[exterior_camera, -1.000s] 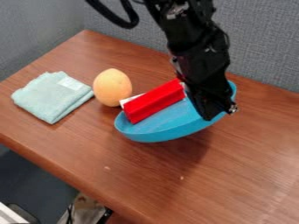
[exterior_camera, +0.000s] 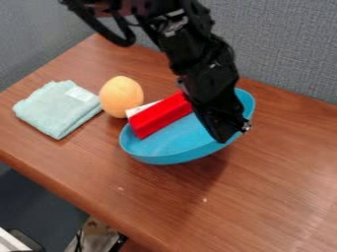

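Observation:
A light blue oval dish sits on the wooden table, holding a red block with a white piece at its left end. My black gripper reaches down over the dish's right side, its tip at or near the rim; whether anything is between its fingers is hard to see. An orange egg-shaped object stands left of the dish, and a folded pale cloth lies farther left.
The wooden table is clear in front and to the right. Its left edge drops to a dark floor. Grey padded panels stand behind.
My gripper has shifted left, and the dish with the red block has moved slightly left along with it. The orange object has shifted a little left too.

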